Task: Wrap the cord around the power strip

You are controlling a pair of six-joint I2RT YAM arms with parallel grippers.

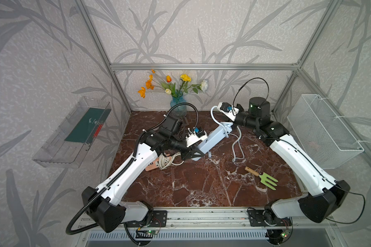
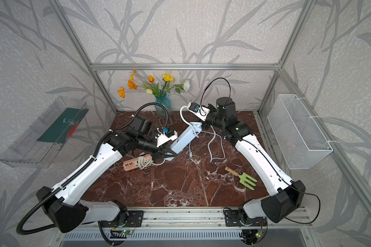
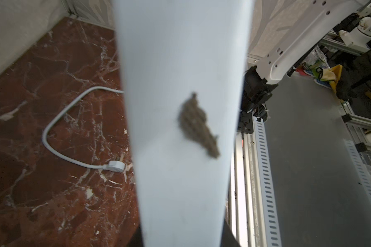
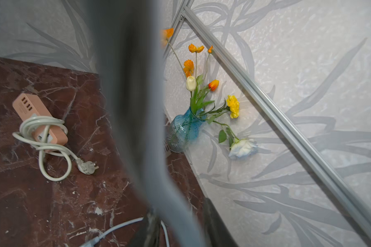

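Observation:
A pale blue-white power strip (image 1: 210, 140) is held aloft at a slant, with my left gripper (image 1: 193, 152) shut on its near end; its surface (image 3: 181, 61) fills the left wrist view. My right gripper (image 1: 221, 110) is at the strip's raised far end, where the white cord (image 1: 213, 115) loops upward. A blurred strand of cord (image 4: 177, 210) crosses between the right fingers; whether they grip it I cannot tell. More cord (image 1: 237, 148) hangs to the table, and the plug (image 3: 115, 166) lies on the marble.
A pink strip (image 4: 37, 107) with wrapped cord lies left on the table (image 1: 193, 185). A flower vase (image 1: 178, 107) stands at the back, a green garden fork (image 1: 267, 181) at front right. A clear bin (image 1: 70, 135) and mesh basket (image 1: 325, 135) flank the table.

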